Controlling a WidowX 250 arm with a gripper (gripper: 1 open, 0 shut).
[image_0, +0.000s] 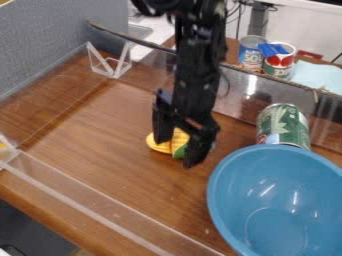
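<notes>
My black gripper (182, 138) is lowered over a toy corn cob (159, 142) on the wooden table, its open fingers around the yellow and green cob and hiding much of it. Whether they touch it I cannot tell. To the right stands a large blue bowl (267, 215), with a green can (283, 125) behind it.
Two cans (277, 62) and a light blue cloth (318, 76) sit beyond a clear partition at the back. A grey padded wall (40, 50) borders the left. The table's left part (94, 130) is clear.
</notes>
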